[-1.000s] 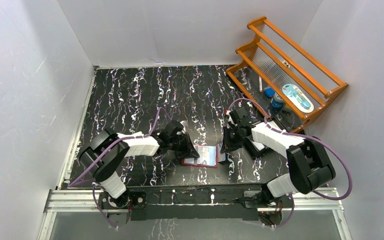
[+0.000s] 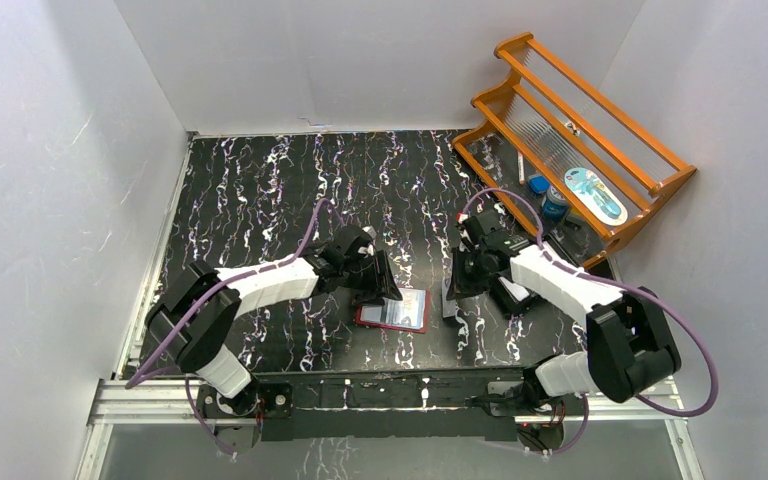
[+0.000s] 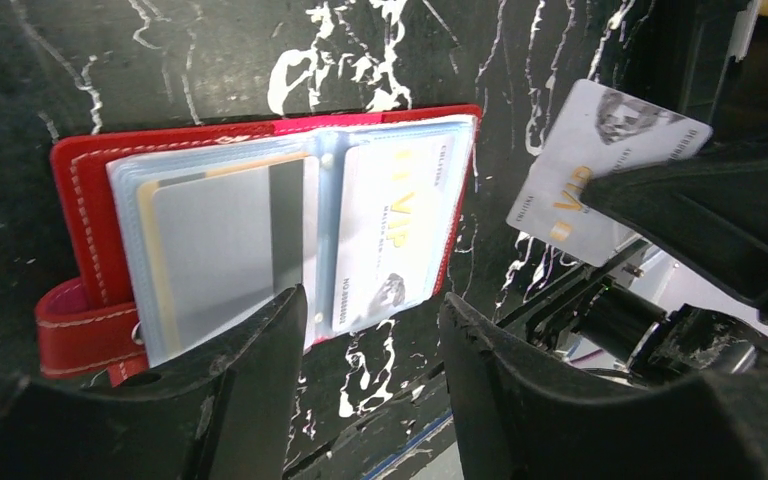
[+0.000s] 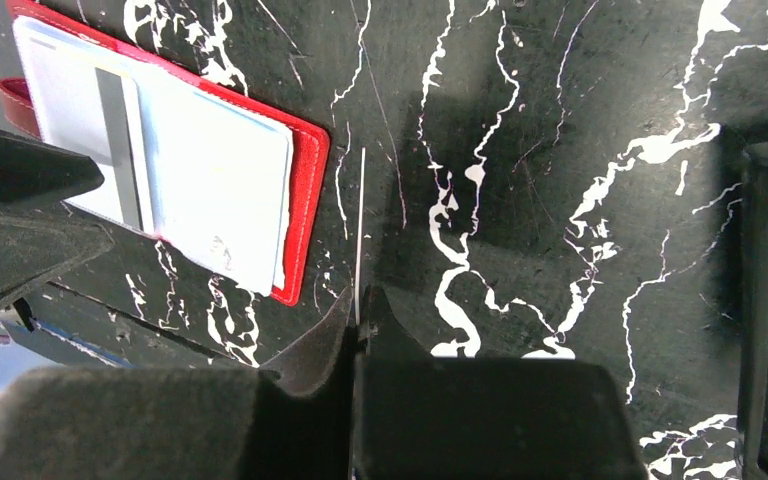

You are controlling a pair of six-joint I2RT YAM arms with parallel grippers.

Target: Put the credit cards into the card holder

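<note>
The red card holder (image 3: 90, 230) lies open on the table, its clear sleeves facing up. One sleeve holds a plain pale card with a dark stripe (image 3: 225, 235); beside it shows a white VIP card (image 3: 395, 225). My left gripper is over the holder's near side, fingers wide apart, nothing between them. To the right of the holder, my right gripper is shut on another VIP card, which appears edge-on in the right wrist view. That card is clear of the holder, with bare table between them.
A black tray or box (image 2: 509, 300) sits under the right arm. At the back right stands a wooden rack (image 2: 580, 125) with jars and a palette-shaped item. The back and left of the black marbled table (image 2: 250, 200) are otherwise free.
The holder has shifted slightly left, away from the held card, widening the gap. My left gripper has drawn back a little and its fingers now stand spread. The right arm has barely moved.
</note>
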